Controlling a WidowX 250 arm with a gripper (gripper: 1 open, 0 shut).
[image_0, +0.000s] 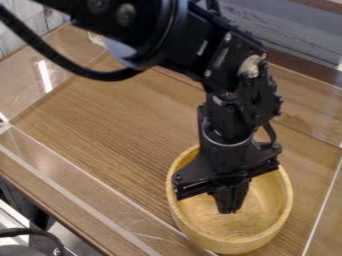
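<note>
My black gripper (227, 195) points down into a round, pale yellow wooden bowl (227, 232) at the lower right of the camera view. Its fingertips are low inside the bowl and shut, with nothing visible between them. The gripper hides the back part of the bowl's interior.
A wooden table (107, 130) fills most of the view, with clear strips along its edges and an open area left of the bowl. A grey wall panel runs along the back. A black cable and clutter lie off the table's lower-left edge.
</note>
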